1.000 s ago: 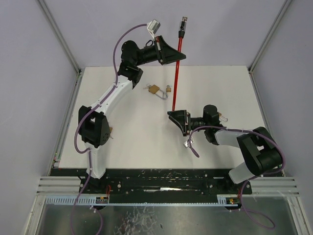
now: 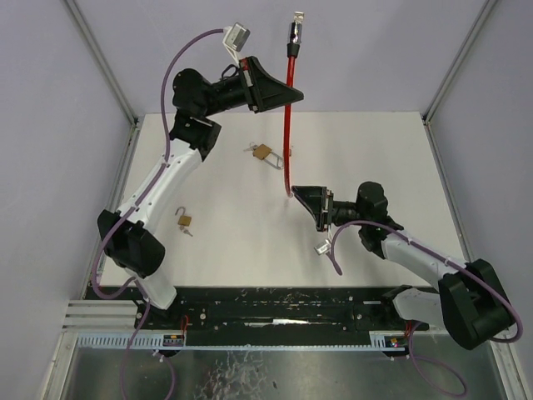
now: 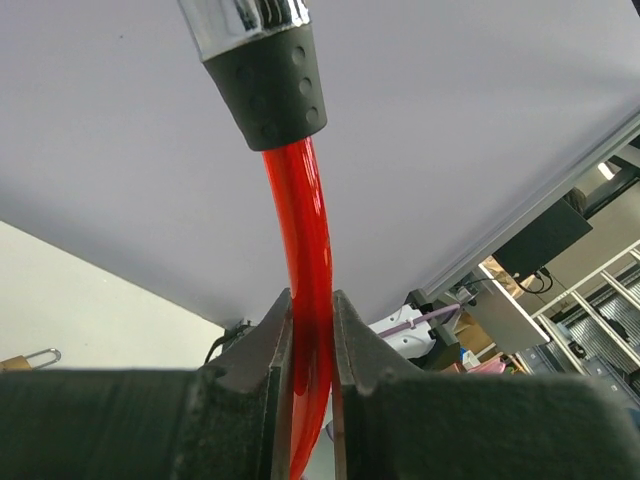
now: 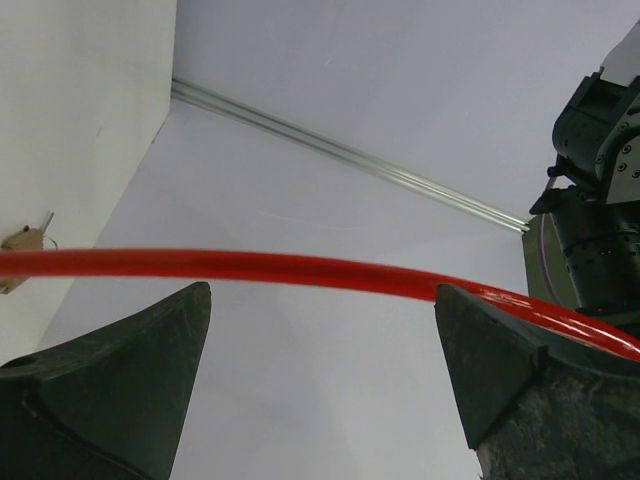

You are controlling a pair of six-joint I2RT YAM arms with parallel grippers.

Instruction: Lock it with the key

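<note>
My left gripper (image 2: 279, 93) is shut on a long red cable lock (image 2: 287, 133) near its metal-tipped end (image 3: 250, 30), holding it high so it hangs down vertically. My right gripper (image 2: 308, 202) is open at the lower end of the red cable, which crosses just beyond its fingers in the right wrist view. On the white table lie a brass padlock (image 2: 262, 152) with long shackle at the back, partly behind the cable, and a small padlock (image 2: 185, 220) with a key at the left.
A small brass lock, partly hidden by the cable, is beside the larger padlock. The table (image 2: 225, 250) is mostly clear in the middle. Pale walls surround it; its front edge borders a dark rail.
My left arm has moved left and slightly up in the top view, carrying the red cable's top along. My right arm has shifted slightly right and its elbow has moved toward the front.
</note>
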